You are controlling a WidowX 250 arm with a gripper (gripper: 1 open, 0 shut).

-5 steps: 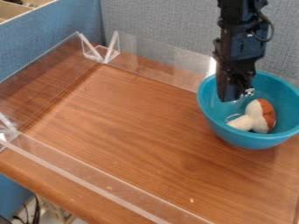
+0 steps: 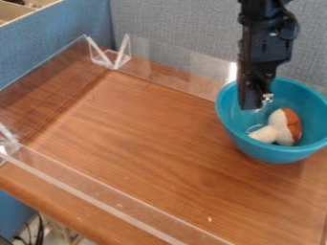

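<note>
A teal bowl (image 2: 236,124) sits on the wooden table (image 2: 141,163) at the right. Inside it lies a toy mushroom with a white stem and an orange-brown cap (image 2: 290,124). My black gripper (image 2: 259,100) hangs over the left part of the bowl, its tips above and to the left of the toy and apart from it. It looks shut, with nothing visible between its fingers, though the tips are small and dark.
Clear plastic barriers with white brackets (image 2: 110,55) edge the table at the back, left and front. A blue padded box (image 2: 32,57) stands at the back left, cables lie at the lower left, and the table's middle is clear.
My gripper has shifted very slightly within the space over the bowl. The bowl and the toy look unmoved.
</note>
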